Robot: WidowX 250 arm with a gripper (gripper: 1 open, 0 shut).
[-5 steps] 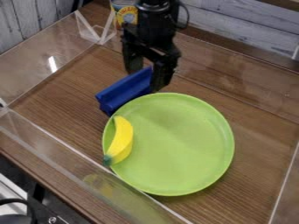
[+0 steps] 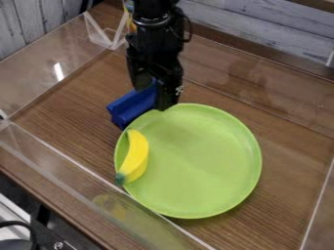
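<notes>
The black gripper [image 2: 155,90] hangs from the top centre over a blue block [image 2: 128,109], its open fingers reaching down at the block's right part and partly hiding it. I cannot tell whether they touch it. A green plate [image 2: 196,166] lies in front, with a yellow toy banana [image 2: 135,153] on its left side.
The wooden table [image 2: 274,107] has free room to the right and at the left. Clear plastic walls line the left and front-left edges. A can at the back, behind the arm, is mostly hidden.
The gripper has moved down and slightly left over the blue block, covering more of it. The plate and banana have stayed where they were.
</notes>
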